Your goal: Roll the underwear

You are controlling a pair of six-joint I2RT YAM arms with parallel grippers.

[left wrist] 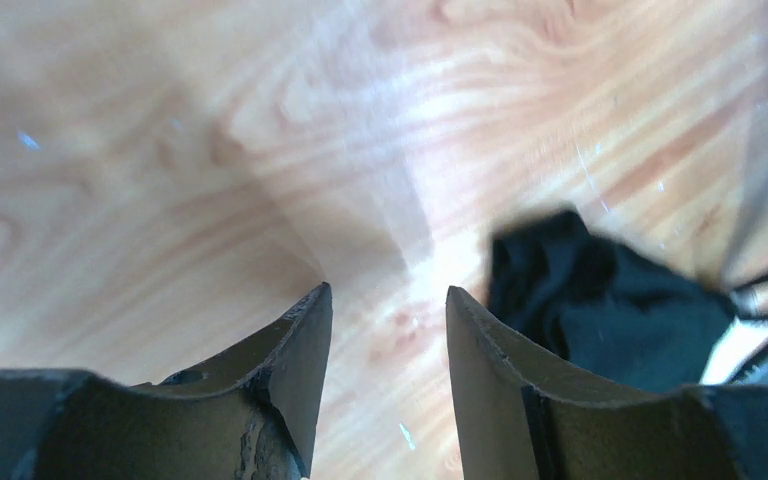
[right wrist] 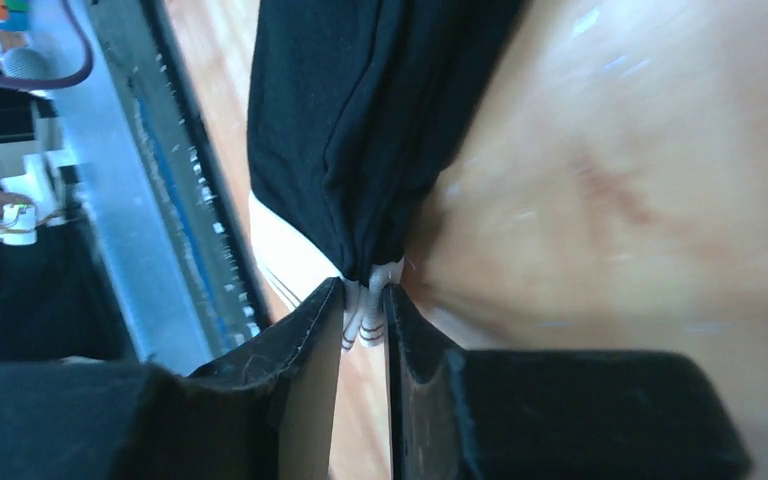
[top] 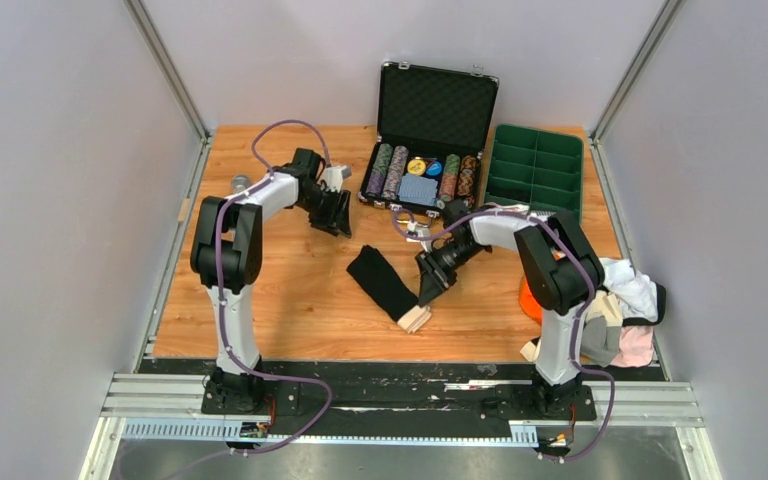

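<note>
The black underwear lies folded into a long strip, slanting across the table, its white waistband at the near right end. My right gripper is at that end; in the right wrist view, a bunched bit of the waistband sits in the narrow gap between its fingertips. Whether they still grip it cannot be told. My left gripper stands open above the strip's far left end, with nothing between its fingers. Off to its right, the left wrist view shows the black cloth.
An open case of poker chips stands at the back, beside a green compartment tray. A clothes pile and an orange item are at the right. Bare table lies at the left front.
</note>
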